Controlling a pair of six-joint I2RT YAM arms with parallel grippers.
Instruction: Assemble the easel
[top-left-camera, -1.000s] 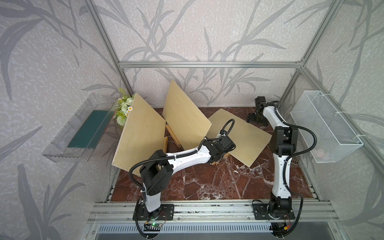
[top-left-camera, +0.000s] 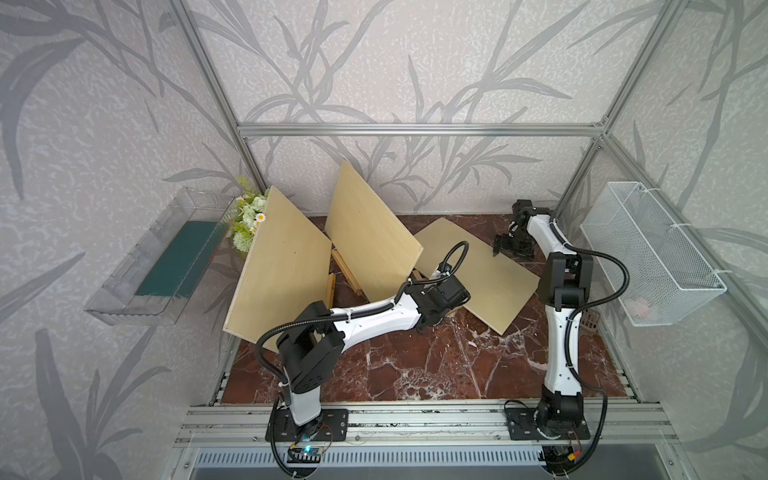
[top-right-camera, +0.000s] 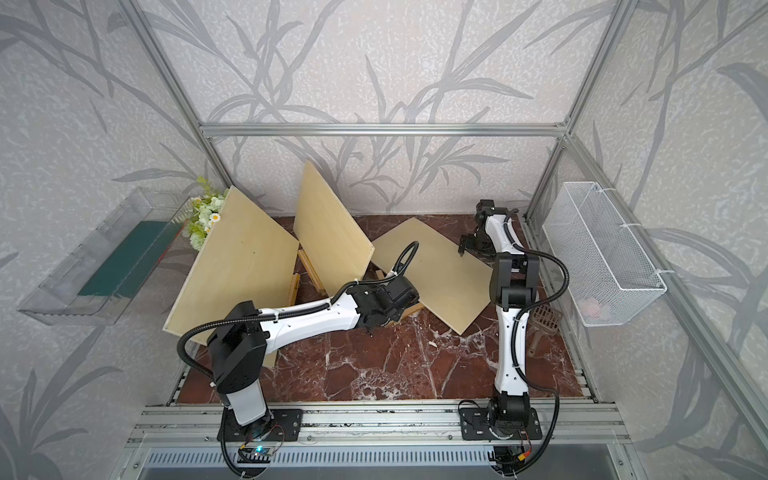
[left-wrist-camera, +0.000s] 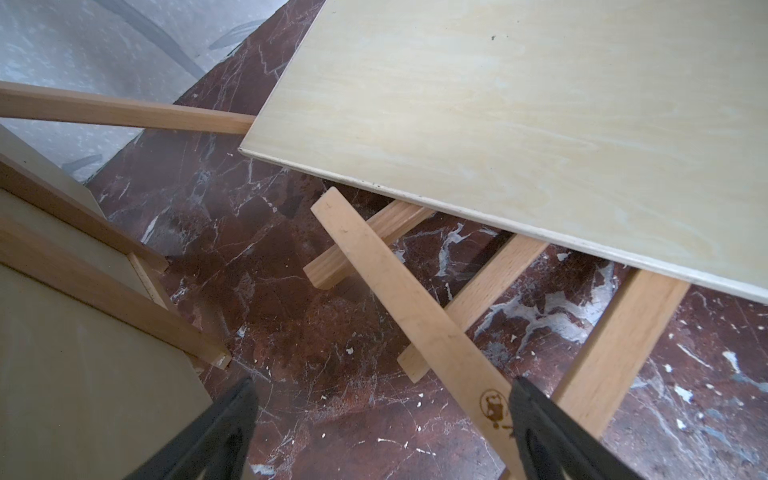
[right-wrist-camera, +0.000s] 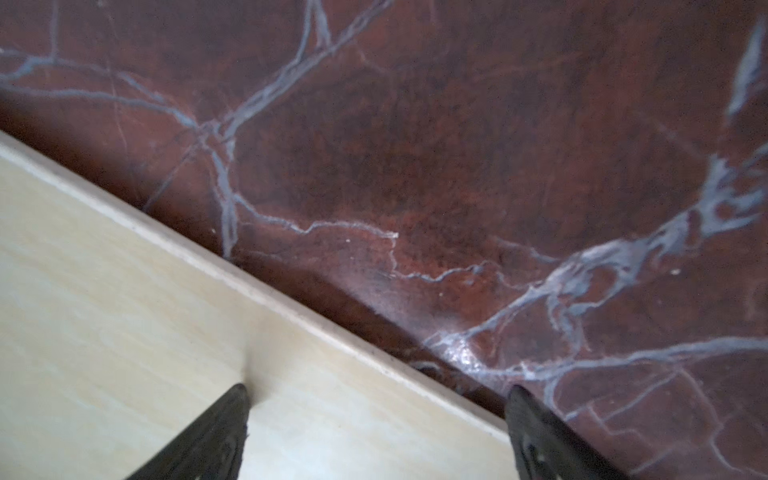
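Two pale boards, stand tilted on wooden rails at the left and centre. A third board (top-left-camera: 480, 272) lies over loose wooden bars, including a marked bar (left-wrist-camera: 400, 304) and three beneath the board's edge. My open left gripper hangs above these bars, its fingers either side of the marked bar's lower part. My open right gripper is at the flat board's back-right edge, one finger over the board, the other by its edge, nothing held.
A flower bunch (top-left-camera: 248, 220) sits behind the left board. A clear basket (top-left-camera: 184, 264) and a white mesh basket (top-left-camera: 648, 248) hang on the side walls. The front of the marble floor (top-left-camera: 416, 368) is mostly clear.
My right gripper and wrist have shifted slightly down in the top left view, toward the flat board's edge. The left arm is nearly still.
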